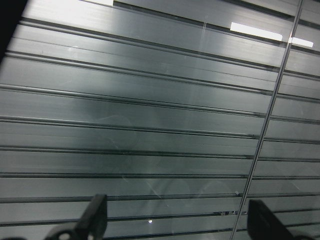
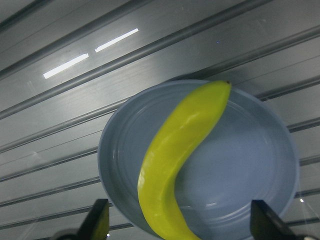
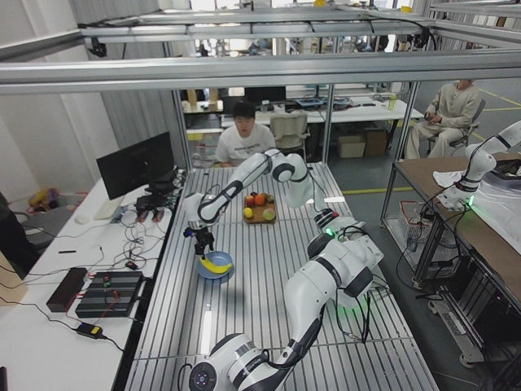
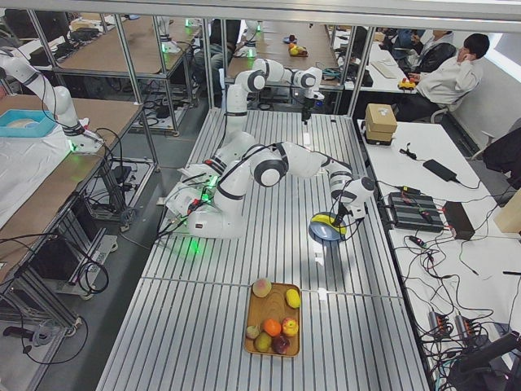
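Observation:
A yellow banana (image 2: 175, 150) lies across a blue plate (image 2: 250, 150) on the slatted metal table. My right gripper hangs just over it in the right wrist view, its two fingertips wide apart on either side, open; in the camera left view it (image 3: 203, 248) is above the plate's back edge. My left gripper shows only bare slatted table below it in the left wrist view, its fingertips far apart with nothing between them.
A wooden tray (image 4: 256, 314) of assorted fruit stands on the table, behind the plate in the camera left view. Bare table surrounds the plate. Side desks hold monitors, cables and boxes.

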